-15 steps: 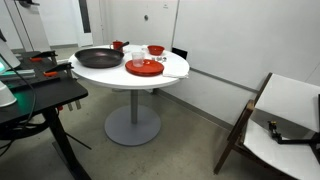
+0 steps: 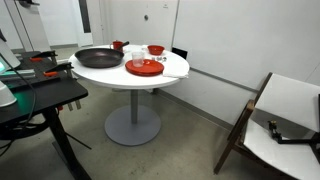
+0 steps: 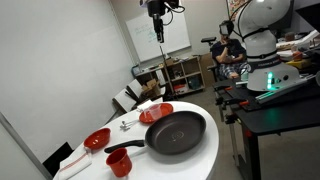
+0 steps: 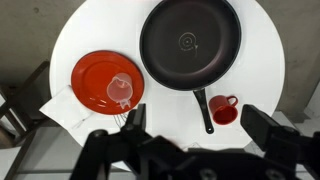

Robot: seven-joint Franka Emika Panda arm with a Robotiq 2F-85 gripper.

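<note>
From above, in the wrist view, my gripper stands open over the round white table, its black fingers [image 4: 268, 130] wide apart with nothing between them. A black frying pan [image 4: 190, 40] lies at the top, its handle pointing down toward a red mug [image 4: 223, 110]. To the left is a red plate [image 4: 82, 75] with a clear cup [image 4: 120, 90] on it. Exterior view 2 has my gripper [image 3: 163, 22] high at the top, well clear of the pan [image 3: 175, 132] and mug [image 3: 119, 162].
A red bowl [image 2: 155, 50] sits toward the table's back; in the wrist view the gripper covers that side. A white cloth [image 4: 65, 108] overlaps the table edge by the plate. A black table [image 2: 45, 95] and a wooden-framed chair [image 2: 275, 130] flank the round table.
</note>
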